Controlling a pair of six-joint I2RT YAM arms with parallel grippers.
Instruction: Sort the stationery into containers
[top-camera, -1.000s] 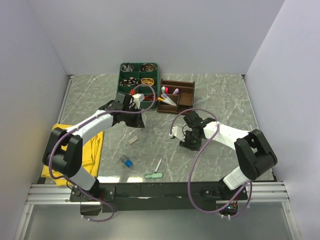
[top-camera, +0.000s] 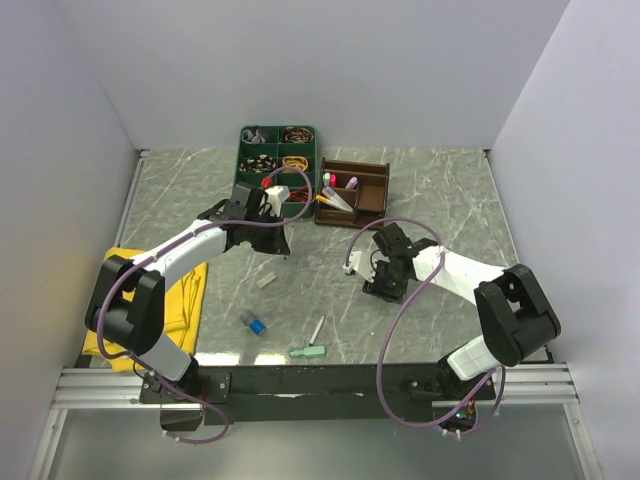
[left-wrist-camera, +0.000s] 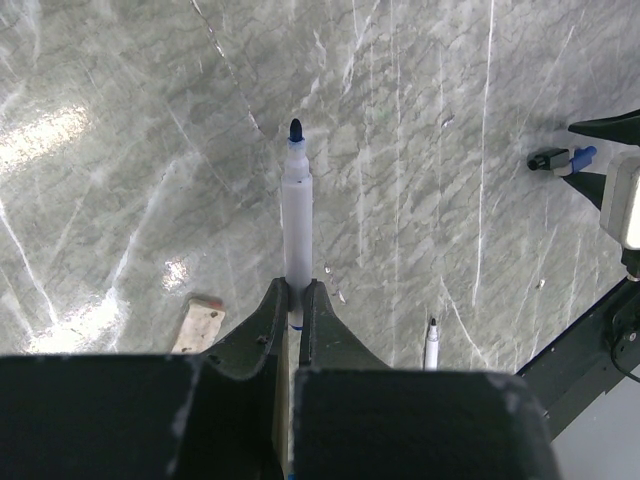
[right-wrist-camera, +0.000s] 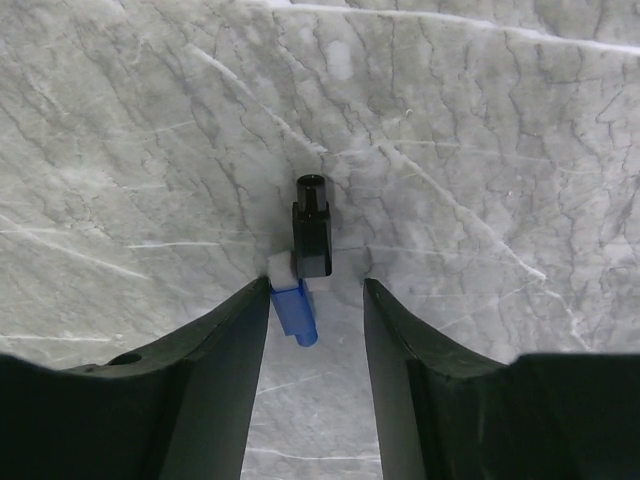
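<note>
My left gripper is shut on a white marker (left-wrist-camera: 297, 220) with a dark tip, held above the marble table (left-wrist-camera: 150, 120) left of centre. My right gripper stands open low over a small black piece (right-wrist-camera: 312, 230) and a blue-and-white piece (right-wrist-camera: 298, 310), which lie between and just beyond its fingertips. A second white marker (top-camera: 318, 329) and a green item (top-camera: 308, 351) lie near the front edge, with a blue item (top-camera: 252, 322) and a pale block (top-camera: 266, 280) to their left.
A green compartment tray (top-camera: 240, 165) and a wooden organizer (top-camera: 372, 188) holding pens stand at the back. Yellow cloths (top-camera: 185, 300) lie at the left under the left arm. The table's right rear is clear.
My right gripper and arm have shifted slightly right and toward the front in the top view. My left gripper stays where it was.
</note>
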